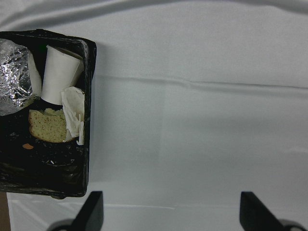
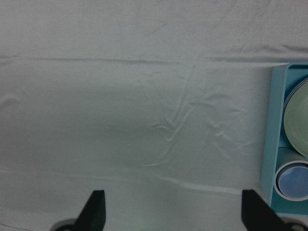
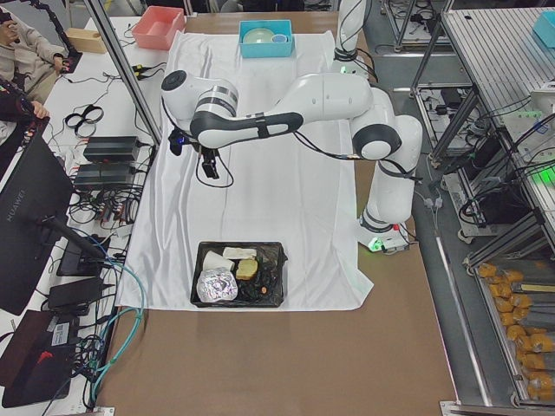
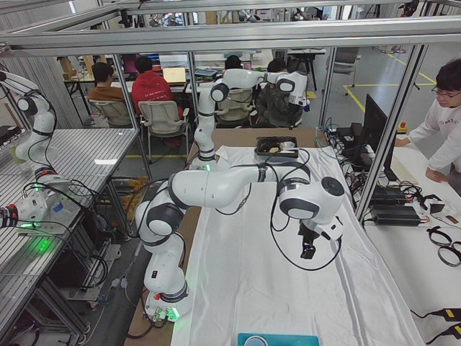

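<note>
A black bin (image 3: 273,295) at one end of the white cloth holds crumpled foil (image 1: 12,77), a white paper cup (image 1: 60,72), bread (image 1: 45,127) and crumpled paper (image 1: 72,110). A blue bin (image 2: 272,130) with a green plate (image 2: 298,118) and a blue-lined cup (image 2: 293,180) lies at the other end. My left gripper hangs over the cloth beside the black bin, open and empty. My right gripper is above the cloth beside the blue bin, also open and empty.
The cloth (image 3: 260,191) between the bins is clear. Cables, black boxes and a monitor (image 3: 26,225) crowd the side table. Metal frame posts (image 4: 367,166) stand along the edge, and a person stands beyond them.
</note>
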